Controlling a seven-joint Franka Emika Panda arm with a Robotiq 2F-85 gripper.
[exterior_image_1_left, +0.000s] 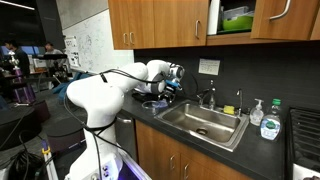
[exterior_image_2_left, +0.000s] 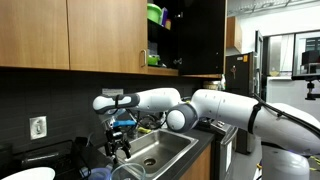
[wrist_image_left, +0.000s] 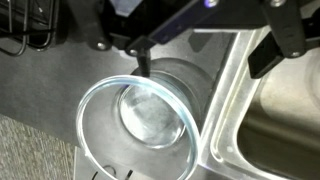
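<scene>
In the wrist view, a clear round glass bowl (wrist_image_left: 100, 90) with a bluish rim stands on the dark counter beside the sink. My gripper is open above it, with the bowl's far rim below the left finger (wrist_image_left: 143, 62). Nothing shows between the fingers. Exterior view 2 has the glass bowl (exterior_image_2_left: 128, 173) at the bottom, with the gripper (exterior_image_2_left: 118, 154) just above and behind it. In exterior view 1 the bowl is small at the counter's left part, and the arm partly hides that area.
A steel sink (exterior_image_1_left: 205, 122) lies right of the bowl, its faucet (exterior_image_1_left: 210, 97) behind. Soap bottles (exterior_image_1_left: 271, 120) stand farther right. A black wire rack (wrist_image_left: 28, 25) is at the wrist view's upper left. A white plate (exterior_image_2_left: 30, 174) lies left in exterior view 2.
</scene>
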